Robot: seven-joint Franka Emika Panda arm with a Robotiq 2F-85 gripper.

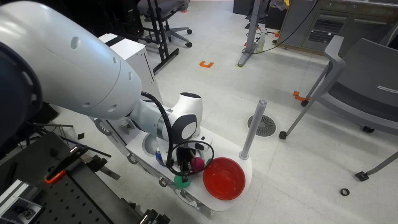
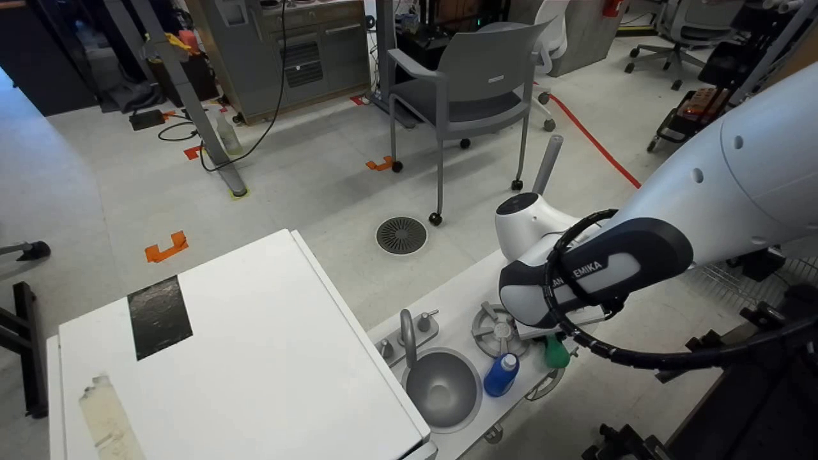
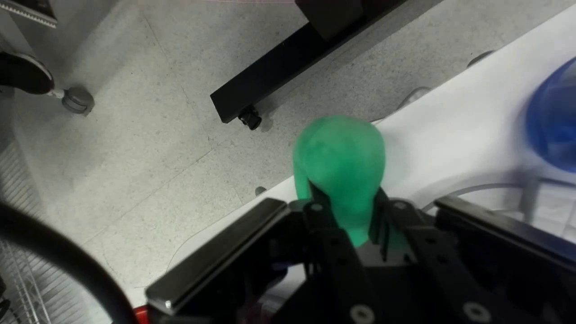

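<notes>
A rounded green object (image 3: pixel 343 156) sits between the fingers of my gripper in the wrist view; the fingers are shut on it. Its lower part is partly covered by the dark fingers. From exterior view 1 the green object (image 1: pixel 181 181) shows at the front edge of the white counter, below the hand and left of the red bowl (image 1: pixel 218 175). Exterior view 2 has the green object (image 2: pixel 556 352) just under the hand, while the fingers are hidden there. Whether it still touches the counter I cannot tell.
A blue bottle (image 2: pixel 502 375) stands between the sink (image 2: pixel 441 387) and the grey burner (image 2: pixel 494 329). Close to the hand is a magenta round object (image 1: pixel 197 164), partly behind the cable loop. A grey post (image 1: pixel 253 128) rises at the counter's far right corner.
</notes>
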